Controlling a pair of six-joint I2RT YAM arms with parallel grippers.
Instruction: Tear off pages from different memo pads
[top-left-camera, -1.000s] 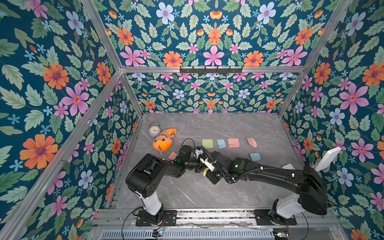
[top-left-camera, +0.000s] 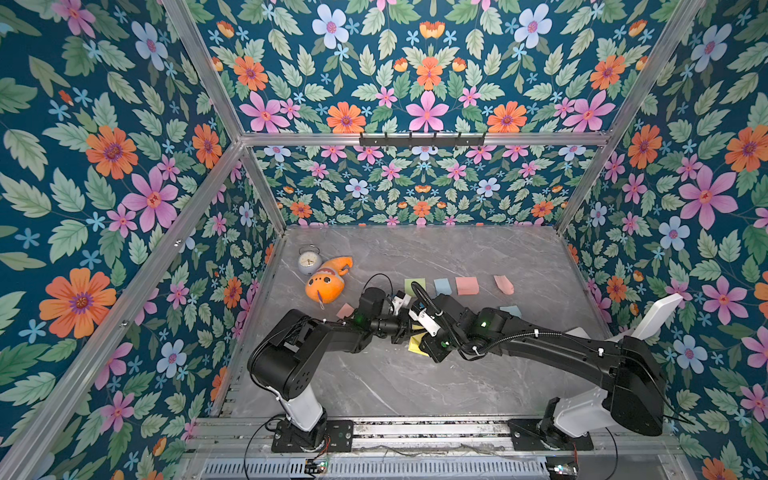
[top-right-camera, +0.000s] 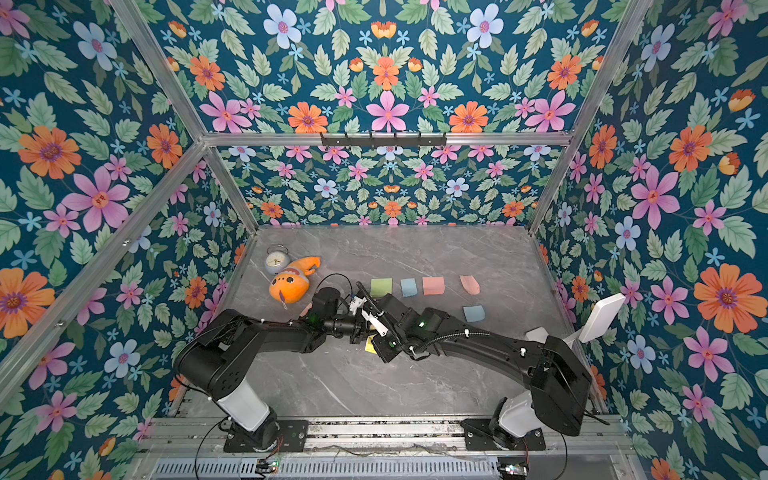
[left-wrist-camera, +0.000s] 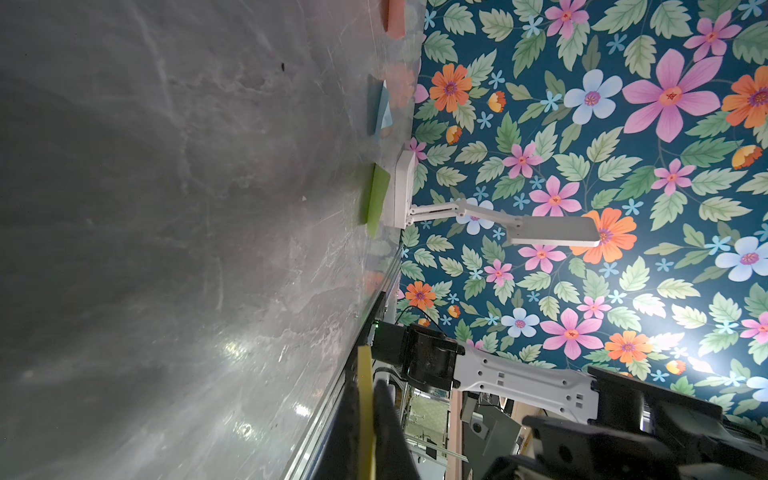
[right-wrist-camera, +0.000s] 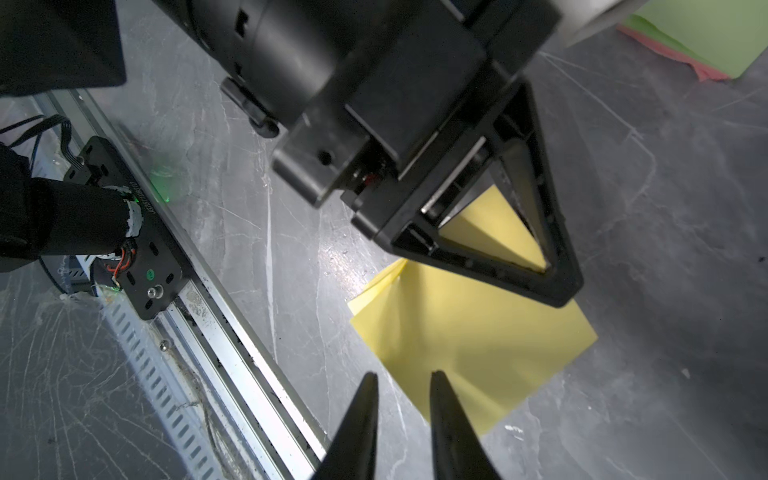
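My left gripper is shut with a yellow strip of paper at its fingertips, seen edge-on in the left wrist view. In the right wrist view its black fingers (right-wrist-camera: 560, 272) lie over the yellow memo pad (right-wrist-camera: 472, 344), whose sheets are lifted along one side. My right gripper is part open, its fingertips just below the pad in that view, nothing seen between them. Green (top-right-camera: 381, 287), blue (top-right-camera: 408, 286) and pink (top-right-camera: 433, 285) pads lie in a row behind, a curled pink one (top-right-camera: 469, 284) and another blue one (top-right-camera: 473, 313) to the right.
An orange plush toy (top-left-camera: 325, 284) and an alarm clock (top-left-camera: 309, 261) sit at the back left. A white lamp (top-right-camera: 601, 316) stands at the right edge, near my right arm. The front of the grey table (top-left-camera: 312, 396) is mostly clear.
My right arm has shifted about the yellow pad, uncovering more of it than a second ago and covering more of the green pad. The left arm has barely moved.
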